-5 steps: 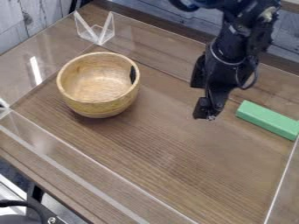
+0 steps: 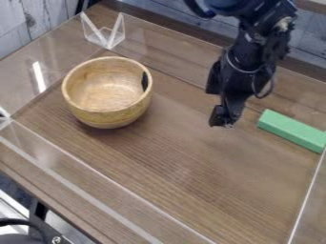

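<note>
My gripper [image 2: 223, 112] hangs low over the middle-right of the wooden table, dark and pointing down, open, with no object visible between its fingers. A light wooden bowl [image 2: 102, 110] sits to its left, apart from it. A green rectangular block [image 2: 291, 131] lies to its right, near the table's right side.
The table [image 2: 166, 186] is clear across the front and middle. A clear plastic V-shaped object [image 2: 105, 30] stands at the back left. Walls border the back, and dark cables or parts show past the table's lower-left edge.
The upper arm and gripper have shifted slightly left in view. The bowl and green block have not moved.
</note>
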